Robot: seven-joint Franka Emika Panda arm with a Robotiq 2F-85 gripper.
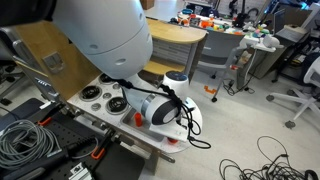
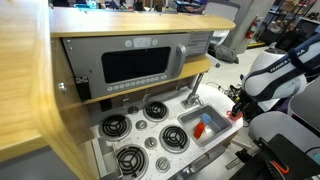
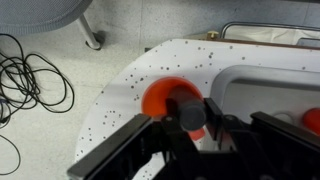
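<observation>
In the wrist view an orange-red round container (image 3: 160, 92) lies over the speckled white counter, close to its curved edge. My gripper is directly above it, shut on a dark object with a round grey top (image 3: 192, 117). That object overlaps the container's opening; whether it is inside or only above cannot be told. From the side, the orange-red container (image 2: 235, 114) shows below the gripper at the counter's right end. The arm's wrist (image 1: 172, 95) covers most of the held object in exterior view 1.
Left of the arm is a grey sink (image 2: 186, 126) with an orange-red item (image 2: 200, 130) standing in it. Stove burners (image 2: 117, 125) lie further left, below a microwave (image 2: 140, 72). Black cables (image 3: 35, 82) run across the floor beyond the counter.
</observation>
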